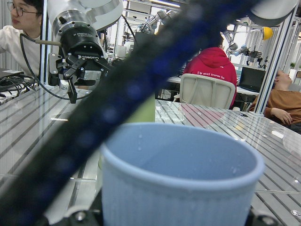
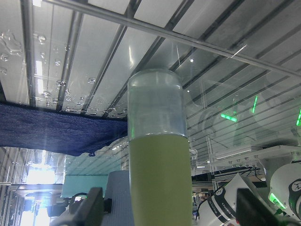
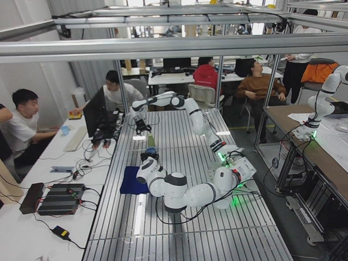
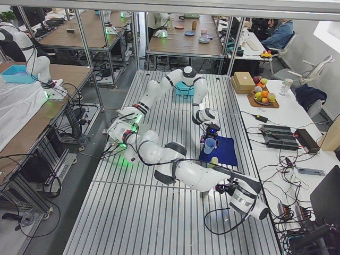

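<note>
A light blue cup (image 4: 210, 145) (image 1: 183, 188) is at my left gripper (image 4: 210, 135) above the blue cloth (image 4: 226, 151); it fills the lower left wrist view, with black gripper parts beside it, the fingertips hidden. A tall container with a clear lower part and a yellow-green upper part (image 4: 214, 162) (image 2: 160, 183) stands behind the cup. In the right wrist view it is centred between my right gripper's dark fingers, which are apart. My right gripper (image 3: 142, 129) is behind the container at its level, open.
A turquoise bin (image 4: 180, 89) sits at one end of the slatted metal table (image 4: 133, 218). Beside the table are white desks with electronics, cables, a fruit plate (image 4: 263, 98) and seated people. Much of the slatted surface is clear.
</note>
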